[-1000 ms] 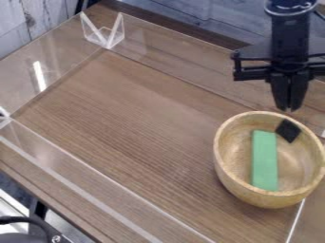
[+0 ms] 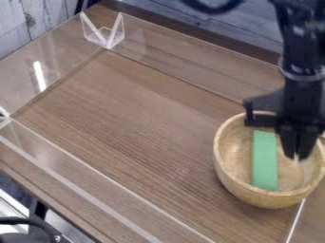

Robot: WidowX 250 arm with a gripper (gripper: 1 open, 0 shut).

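A tan round bowl [image 2: 238, 172] stands at the right of the wooden table, holding a green block [image 2: 264, 159]. My gripper [image 2: 284, 140], dark and motion-blurred, hangs low over the back and right part of the bowl. Its fingers look close together, and I see nothing clearly held between them. The small black block in the bowl is hidden behind the gripper.
A clear wire or plastic holder [image 2: 105, 30] stands at the back left near the edge. The middle and left of the table are otherwise clear. A black cable lies at the bottom left.
My gripper has come down from above and behind the bowl to low over it, covering the black block. The bowl and green block look unmoved.
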